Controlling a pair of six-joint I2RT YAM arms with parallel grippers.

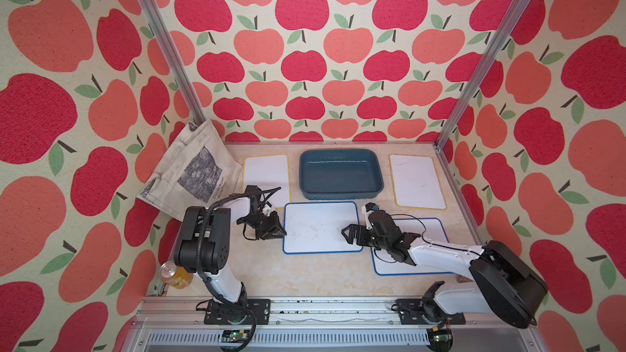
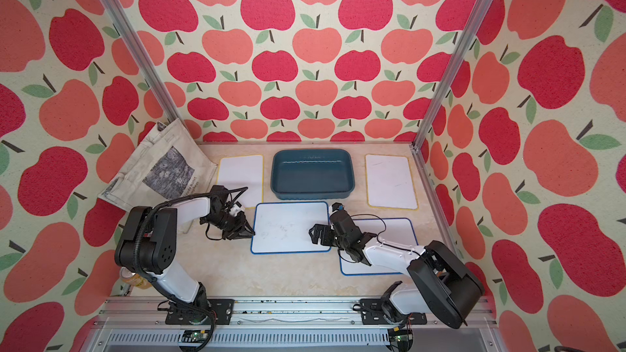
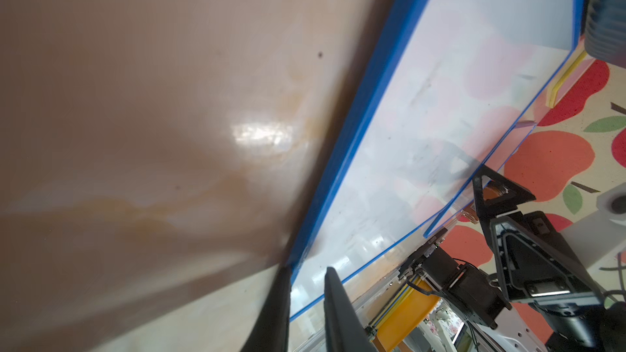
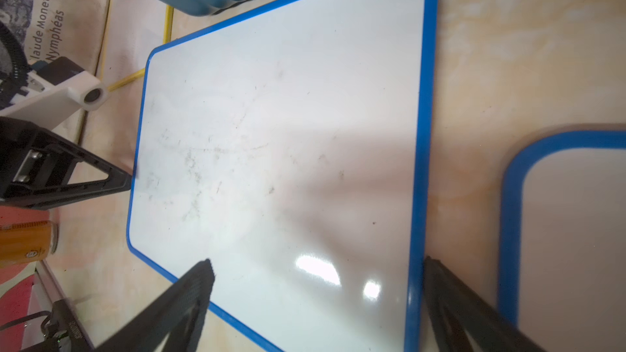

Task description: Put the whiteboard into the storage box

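A white whiteboard (image 1: 319, 228) with a blue rim lies in the middle of the table, squared up in front of the dark teal storage box (image 1: 341, 179). At its left edge sits my left gripper, its slim fingers (image 3: 279, 296) parted a little; one touches or nearly touches the blue rim, and no grip on it shows. My right gripper is spread wide at the board's right end. One of its fingers (image 4: 450, 303) stands just outside the right rim, the other over the board's near side. The storage box looks empty.
Another blue-rimmed board (image 1: 417, 264) lies at the right, partly under my right arm. Yellow-rimmed boards flank the box, one on the left (image 1: 265, 172) and one on the right (image 1: 417, 181). A cloth bag (image 1: 195, 172) and a can (image 1: 174, 275) stand at the left.
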